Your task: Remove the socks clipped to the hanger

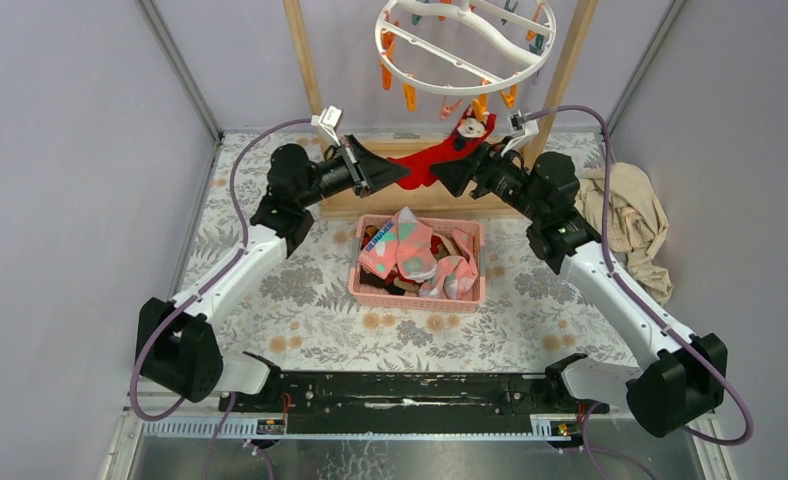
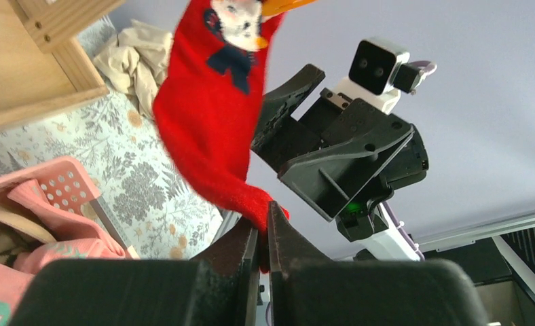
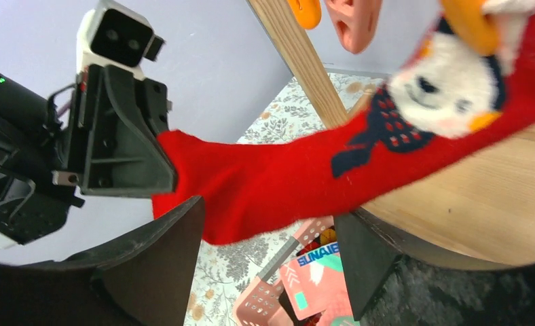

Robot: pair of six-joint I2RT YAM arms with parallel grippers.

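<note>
A red sock with a white character face (image 1: pixel 436 155) hangs at its upper end from an orange clip (image 3: pixel 475 24) on the white round hanger (image 1: pixel 410 74). My left gripper is shut on the sock's other end, stretching it leftward. My right gripper (image 1: pixel 450 180) is beside the sock on the right, open with nothing between its fingers; in its own wrist view the sock passes beyond the fingertips.
A pink basket (image 1: pixel 360 292) of socks stands below. A wooden frame (image 2: pixel 20 81) is behind, and a beige cloth (image 1: pixel 630 220) lies at the right. The patterned surface has free room around the basket.
</note>
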